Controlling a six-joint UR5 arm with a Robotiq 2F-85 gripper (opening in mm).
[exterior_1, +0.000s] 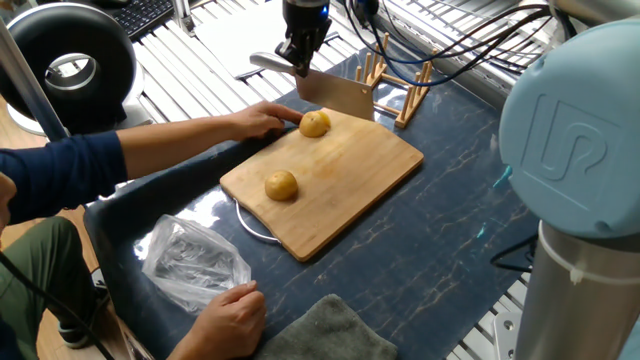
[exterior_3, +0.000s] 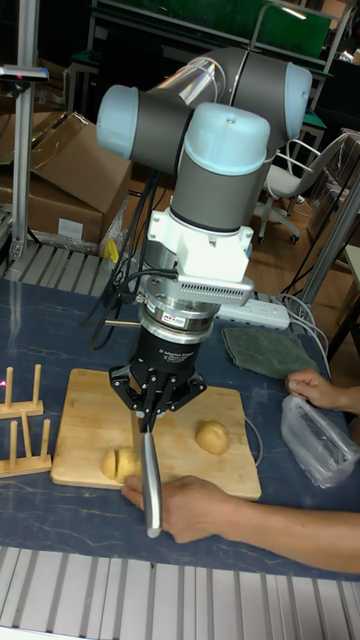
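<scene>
My gripper (exterior_1: 302, 68) is shut on a cleaver (exterior_1: 338, 95), gripping it where handle and blade meet. In the first exterior view the blade hangs near the far end of the wooden cutting board (exterior_1: 350, 180). Just beside it lies a cut potato (exterior_1: 315, 123), its pieces close together, and a person's fingers touch or nearly touch it. A whole-looking potato (exterior_1: 281, 185) rests nearer the board's handle end. From the front, the cleaver's metal handle (exterior_3: 151, 485) points at the camera, the blade seen almost edge-on below the gripper (exterior_3: 149, 411).
A person's arm (exterior_1: 180, 140) reaches across the table's left side; the other hand (exterior_1: 230, 320) holds a clear plastic bag (exterior_1: 195, 262). A grey cloth (exterior_1: 330, 335) lies at the near edge. A wooden peg rack (exterior_1: 410, 100) stands behind the blade. The table right of the board is clear.
</scene>
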